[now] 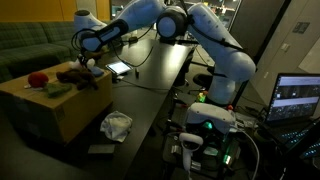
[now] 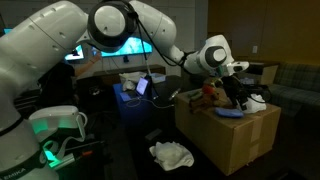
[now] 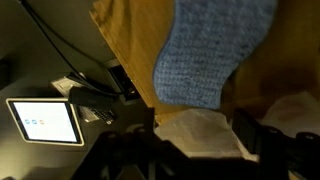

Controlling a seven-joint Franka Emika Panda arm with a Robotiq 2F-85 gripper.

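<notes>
My gripper reaches down over the box top, its dark fingers visibly apart. A white plastic bag [image 3: 200, 128] shows between and beneath the fingertips. Just beyond them in the wrist view lies a blue cloth [image 3: 205, 55]. From the second exterior view, this blue cloth [image 2: 229, 112] rests near the box edge, with a white plastic bag [image 2: 256, 104] behind it to the right. A dark brown item [image 1: 78, 77] and a red item [image 1: 38, 79] also sit on top in the first exterior view, where the white plastic bag shows by the gripper.
The cardboard box [image 2: 232, 145] stands on a dark floor. A white cloth [image 2: 171, 156] lies on the floor in front of it. A lit tablet [image 3: 46, 120] is beyond the box. A green sofa [image 1: 35, 45] stands behind.
</notes>
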